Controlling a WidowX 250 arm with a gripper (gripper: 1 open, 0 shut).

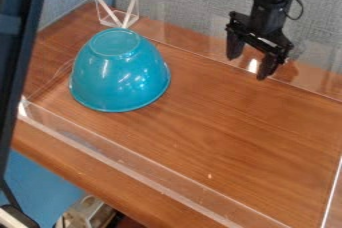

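Observation:
My black gripper (250, 54) hangs at the upper right of the camera view, near the back of the wooden tabletop, with its two fingers apart and nothing visible between them. A turquoise bowl (118, 80) rests upside down on the left part of the table, well apart from the gripper. Behind the bowl stands a clear plastic corner brace, partly hidden by it.
Clear plastic walls edge the wooden table (221, 142), along the front left and the back. A grey padded wall stands behind. The middle and right of the tabletop are bare. A dark vertical frame fills the left edge of the view.

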